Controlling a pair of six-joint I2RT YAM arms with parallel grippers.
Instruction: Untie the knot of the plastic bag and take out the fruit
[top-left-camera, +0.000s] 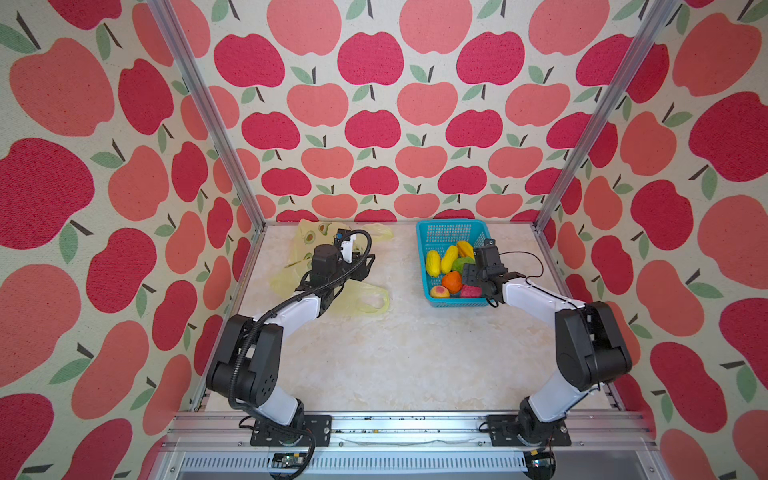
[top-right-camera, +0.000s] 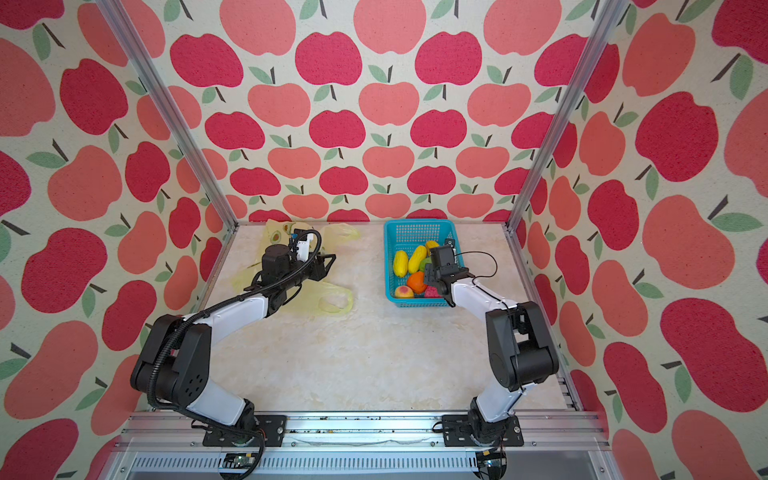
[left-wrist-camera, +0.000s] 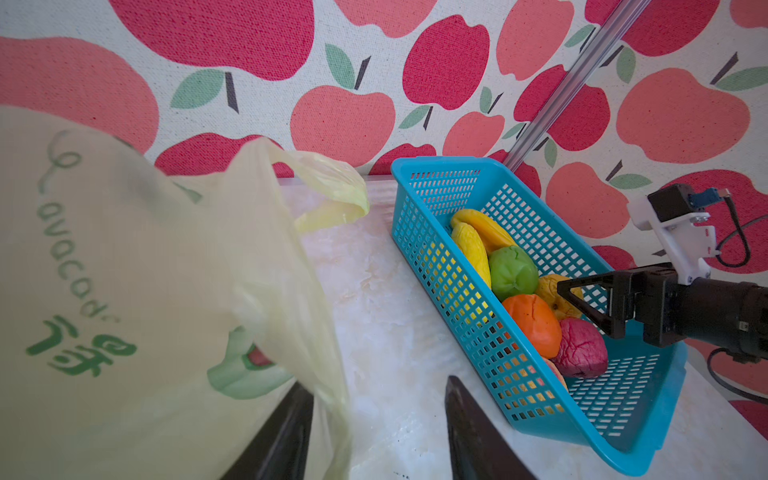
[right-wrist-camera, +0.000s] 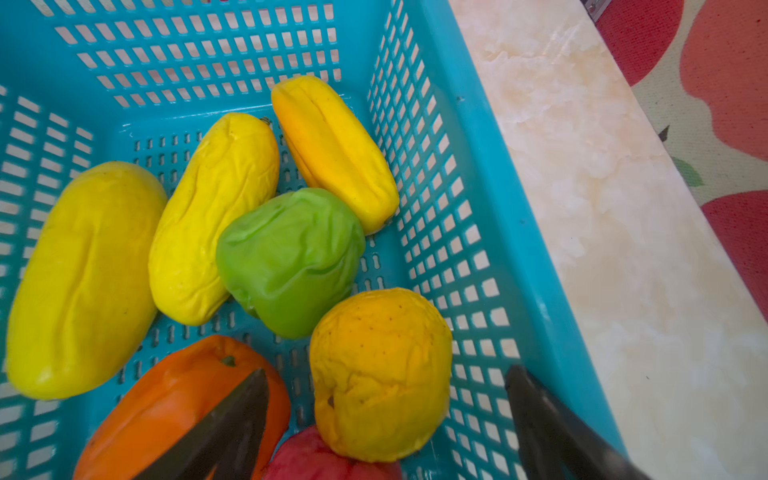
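The pale yellow plastic bag (top-left-camera: 348, 299) lies spread and crumpled on the left side of the table, its printed side filling the left of the left wrist view (left-wrist-camera: 160, 304). Beside its raised edge, my left gripper stands open with bare tabletop showing between its fingers. At the blue basket, my right gripper is open too, its fingers apart on either side of a round yellow-orange fruit (right-wrist-camera: 382, 360). Whether the fingers touch that fruit I cannot tell. Other fruit in the basket includes a green one (right-wrist-camera: 292, 256) and an orange one (right-wrist-camera: 180, 408).
The blue basket (left-wrist-camera: 448, 276) has high perforated walls, and its right wall runs close to one right finger. Yellow long fruit (right-wrist-camera: 84, 280) and a red fruit (left-wrist-camera: 581, 349) share it. The front middle of the table (top-left-camera: 400, 360) is clear.
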